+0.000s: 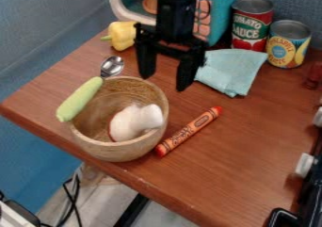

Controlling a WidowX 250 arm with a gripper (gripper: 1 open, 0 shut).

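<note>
My black gripper (165,67) is open above the back middle of the table, its two fingers pointing down with nothing visible between them. It is behind the wooden bowl (94,141), which holds white rounded items (136,122). An ice cream scoop with a pale green handle (78,100) rests across the bowl's left rim. An orange crayon (189,131) lies right of the bowl. A light blue cloth (229,72) lies just right of my gripper.
Two cans (251,24) stand at the back right, a small red object (313,78) beside them. A yellow toy (120,35) and a teal container (220,5) are at the back. The table's right middle is clear.
</note>
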